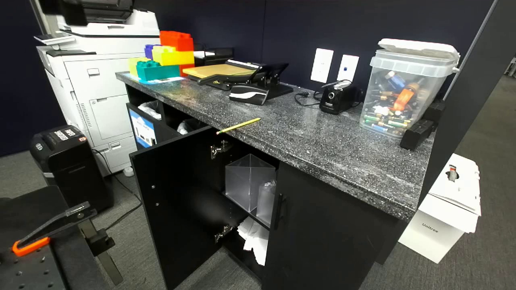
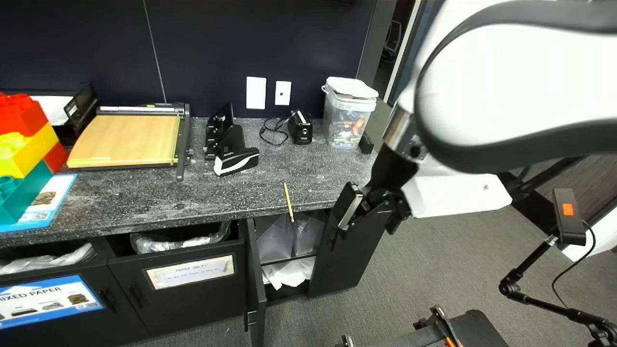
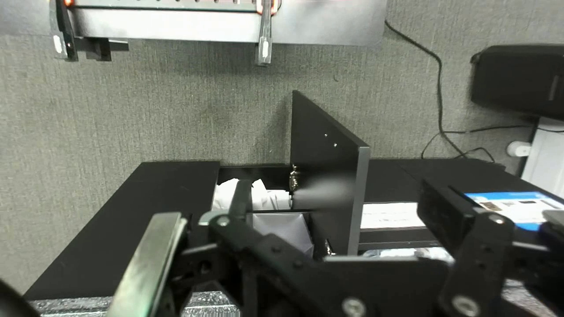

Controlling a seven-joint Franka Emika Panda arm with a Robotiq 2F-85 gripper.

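Note:
My gripper (image 2: 370,209) hangs in front of the counter's front edge, to the right of the pencil in exterior view 2. Its fingers stand open in the wrist view, with one silver-faced finger (image 3: 148,264) at the lower left, and nothing is held. A yellow pencil (image 1: 239,126) lies across the counter's front edge, one end sticking out. Below it, a black cabinet door (image 1: 179,208) stands swung open. Inside the cabinet are a clear angular holder (image 1: 249,181) on the shelf and white papers (image 1: 254,240) underneath.
On the speckled counter (image 1: 333,150) stand an electric sharpener (image 2: 301,127), a stapler (image 2: 235,162), a paper cutter (image 2: 124,139), large toy bricks (image 2: 26,150) and a lidded tub of batteries (image 2: 347,115). The counter's front middle is mostly clear. The open door juts into the floor space.

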